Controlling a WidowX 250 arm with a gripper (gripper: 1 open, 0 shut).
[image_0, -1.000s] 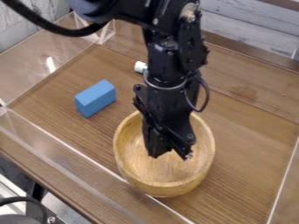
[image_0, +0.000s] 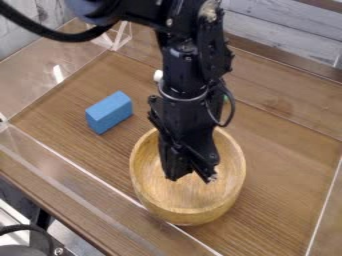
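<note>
My black gripper (image_0: 187, 165) reaches down from the top centre into a shallow tan bowl (image_0: 185, 205), its fingertips over the inside of the bowl. It looks shut, and nothing shows between the fingers, though the arm hides part of the bowl's back half.
A blue block (image_0: 110, 112) lies on the wooden surface (image_0: 60, 135) left of the bowl. A small white object (image_0: 158, 76) is partly hidden behind the arm. The right side of the surface is clear.
The gripper has shifted very slightly within the bowl; the bowl and the blue block look unmoved.
</note>
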